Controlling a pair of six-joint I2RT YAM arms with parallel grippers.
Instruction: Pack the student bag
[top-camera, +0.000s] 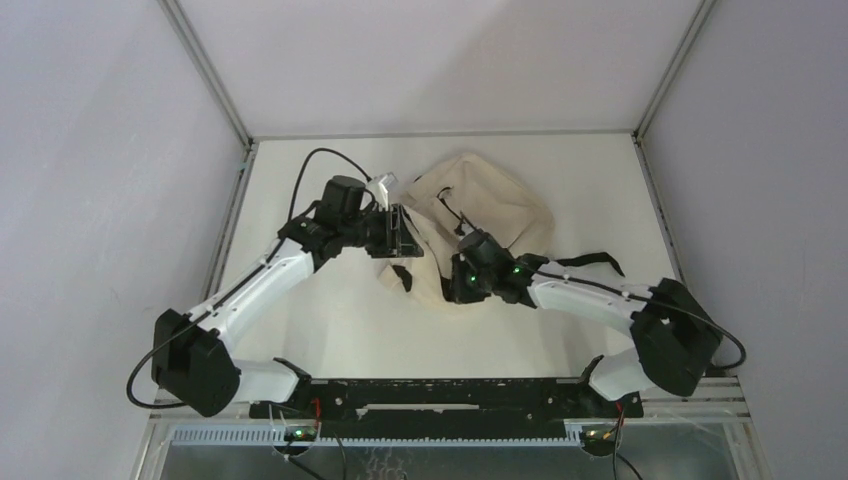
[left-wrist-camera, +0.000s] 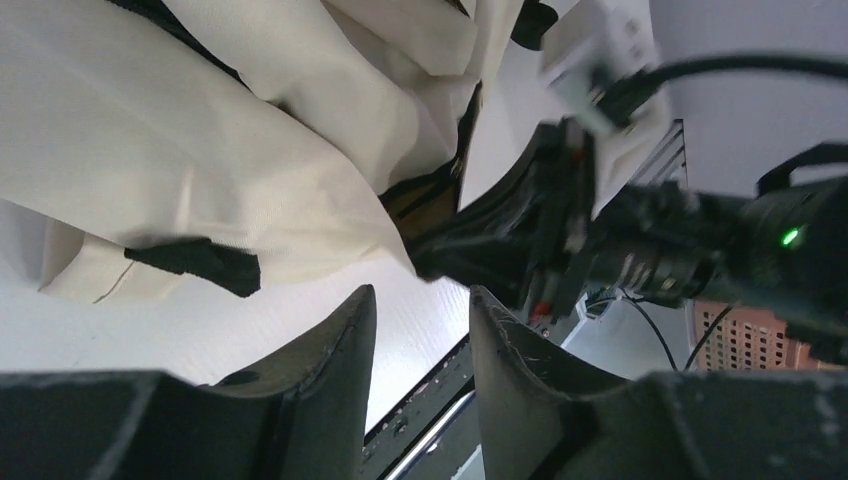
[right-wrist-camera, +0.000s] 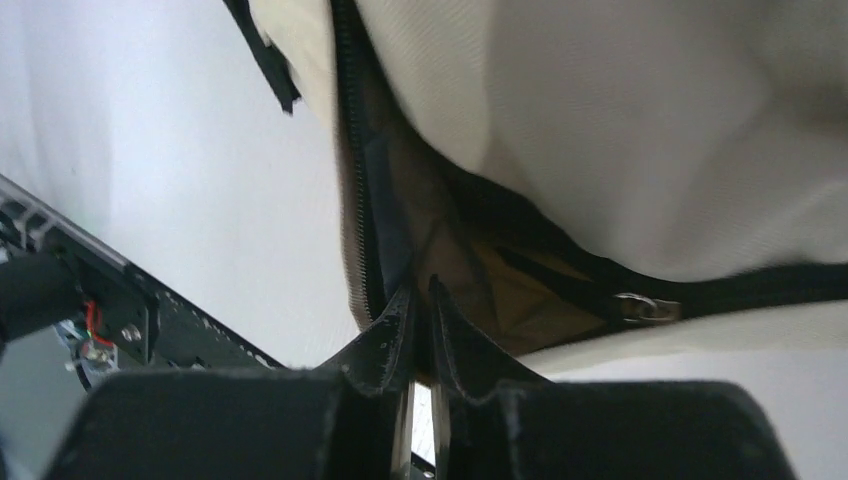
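The beige cloth bag (top-camera: 505, 205) lies on the table with its zippered mouth parted. Through that gap its brown inside (right-wrist-camera: 440, 235) shows in the right wrist view, along with a metal zipper pull (right-wrist-camera: 648, 308). At the front of the bag my right gripper is shut on the edge of the opening. The exact fold between its fingers is mostly hidden. My left gripper (top-camera: 410, 240) hangs over the bag's left side; in the left wrist view its fingers (left-wrist-camera: 350, 345) stand apart with nothing between them.
A black strap (top-camera: 592, 262) trails to the right of the bag, partly behind the right arm. A dark tab (left-wrist-camera: 205, 265) sticks out at the bag's left front. Bare white table (top-camera: 330, 330) lies in front and to the left.
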